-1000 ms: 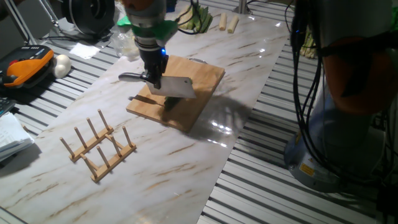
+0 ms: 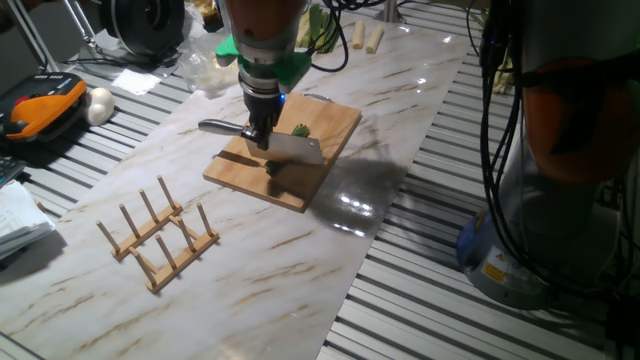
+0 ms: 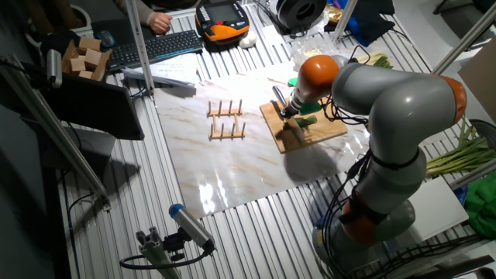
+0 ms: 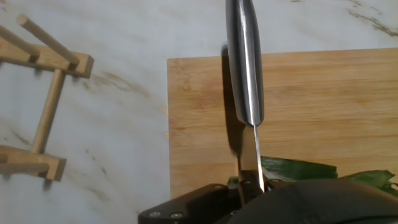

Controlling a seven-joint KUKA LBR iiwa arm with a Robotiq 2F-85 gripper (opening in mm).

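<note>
My gripper (image 2: 262, 140) is shut on a cleaver (image 2: 290, 149), gripping it where the blade meets the dark handle (image 4: 247, 62). The broad blade stands on edge over the wooden cutting board (image 2: 232, 178). Green leafy vegetable pieces (image 4: 298, 168) lie on the board close by the blade, partly hidden behind it in exterior view 1 and behind the gripper in the wrist view. Whether the edge touches the board or the greens, I cannot tell.
A wooden peg rack (image 2: 165, 240) stands on the marble-patterned sheet, left of the board. Pale stalks (image 2: 374, 39) lie at the far end. An orange-and-black device (image 2: 42, 110) sits at the left. The near part of the sheet is clear.
The gripper and cleaver have moved right and slightly lower in exterior view 1, shifting across the board. More green shows behind the blade. The board and rack have stayed put.
</note>
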